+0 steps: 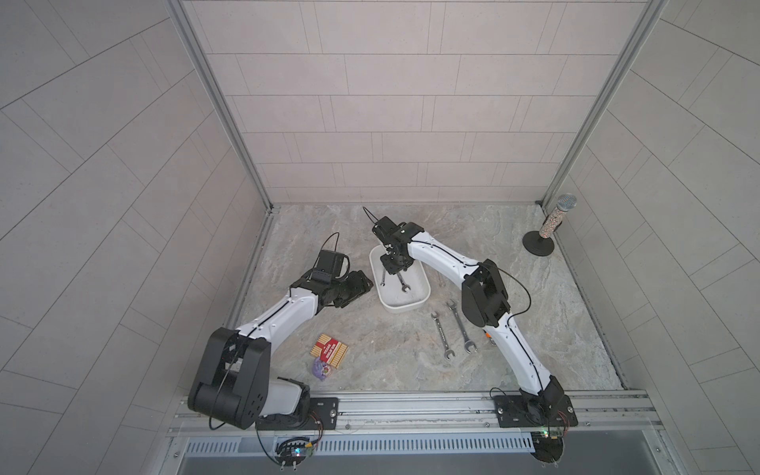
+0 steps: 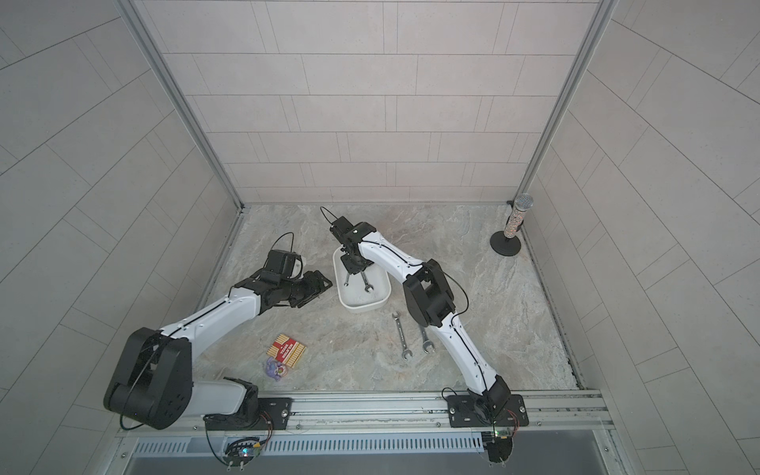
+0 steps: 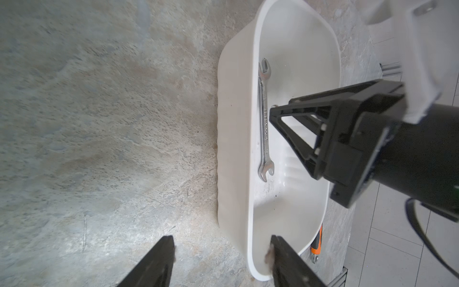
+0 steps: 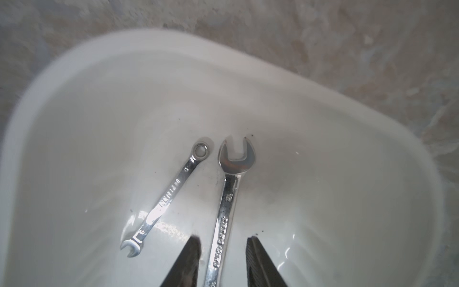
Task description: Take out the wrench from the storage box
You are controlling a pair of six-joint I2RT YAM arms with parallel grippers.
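Inside the white storage box (image 1: 419, 297) lie two silver wrenches. The larger wrench (image 4: 223, 215) runs lengthwise on the floor of the box, its open finger end uppermost in the right wrist view. A smaller wrench (image 4: 165, 201) lies to its left, with a ring at one end. My right gripper stands open above the box, its fingertips to either side of the larger wrench's shaft, apart from it. Just outside the box's left side, my left gripper is part open with nothing between its fingers.
Two more wrenches (image 1: 443, 335) (image 1: 461, 326) lie on the table right of the box. A red and yellow packet (image 1: 329, 350) is at the front left. An orange-handled tool (image 3: 316, 243) shows beyond the box. A microphone-like stand (image 1: 546, 229) is at the back right.
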